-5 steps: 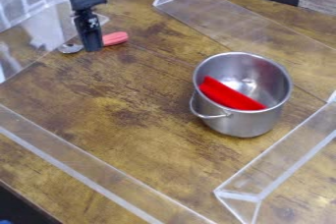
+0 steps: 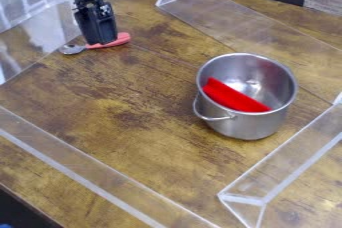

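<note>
My black gripper (image 2: 99, 28) is at the upper left, over a pink-handled utensil (image 2: 110, 42) with a metal head (image 2: 72, 49) lying on the wooden table (image 2: 147, 162). The gripper hides part of the handle; I cannot tell how far apart its fingers are or whether they touch it. A steel pot (image 2: 246, 122) stands on the right with a long red object (image 2: 234, 98) inside.
Clear plastic barriers (image 2: 221, 17) edge the table at the top, left, lower left and right (image 2: 281, 172). The middle and lower part of the wooden surface are free.
Since about a second ago my gripper has moved slightly right over the pink handle. The utensil and pot look unmoved.
</note>
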